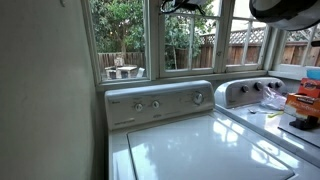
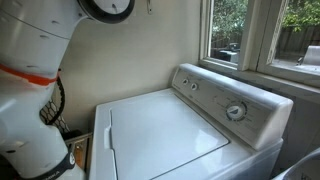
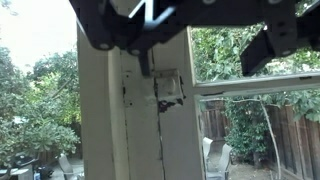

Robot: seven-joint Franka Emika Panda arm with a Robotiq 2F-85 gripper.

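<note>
High in front of the window, my gripper is open, with nothing between its dark fingers. Its black body spans the top of the wrist view, facing a white window post (image 3: 145, 110) with chipped paint. Exterior view 1 shows only part of the gripper (image 1: 186, 6) at the top edge, well above the machines. Below it stands a white washer (image 1: 200, 148), its lid (image 2: 165, 130) closed. The white arm (image 2: 35, 50) fills the left of exterior view 2.
A second machine's control panel (image 1: 250, 92) adjoins at right. An orange box (image 1: 304, 98) and a clear plastic bag (image 1: 273, 98) sit there. Window panes (image 1: 122, 40) line the back, and a bare wall (image 1: 50, 90) closes the left. The washer's top is clear.
</note>
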